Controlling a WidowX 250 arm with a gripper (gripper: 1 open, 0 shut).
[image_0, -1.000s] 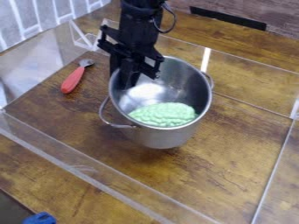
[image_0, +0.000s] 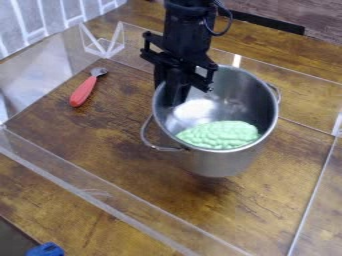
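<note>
A steel pot (image_0: 234, 158) with wire side handles is tilted toward the camera over the wooden table, a pale green bumpy oblong item (image_0: 217, 134) lying inside it. My black gripper (image_0: 171, 86) is at the pot's upper left rim; its fingertips overlap the rim, and whether it grips the rim is hard to tell.
A red-handled utensil (image_0: 83, 90) lies on the left of the table (image_0: 80, 170). Clear plastic walls edge the work area. A blue object (image_0: 44, 249) sits at the lower left corner. The front of the table is bare.
The gripper and pot are a small amount further right than about a second ago.
</note>
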